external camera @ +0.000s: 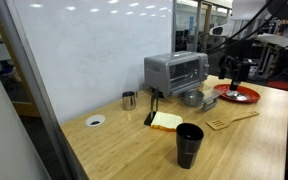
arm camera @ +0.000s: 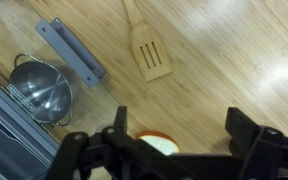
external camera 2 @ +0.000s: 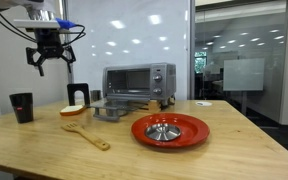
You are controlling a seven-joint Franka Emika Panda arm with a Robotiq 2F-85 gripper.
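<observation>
High over the table hangs my gripper (external camera: 241, 74), its fingers apart and empty; in exterior view 2 the gripper (external camera 2: 54, 64) is at the upper left. Looking down in the wrist view, the gripper has bare tabletop and the edge of a round orange-rimmed item (arm camera: 158, 142) below it. A wooden spatula (arm camera: 150, 50) lies flat on the table ahead of it. To the left are a small metal pot (arm camera: 42, 92) and a grey bar-like piece (arm camera: 72, 52). The red plate (external camera 2: 198, 132) carries a shiny metal lid or bowl (external camera 2: 163, 131).
A silver toaster oven (external camera: 174, 72) stands against the whiteboard. A black cup (external camera: 189, 146) is near the front edge, with a metal mug (external camera: 129, 101) farther back. Open tabletop (external camera 2: 234, 145) lies right of the red plate.
</observation>
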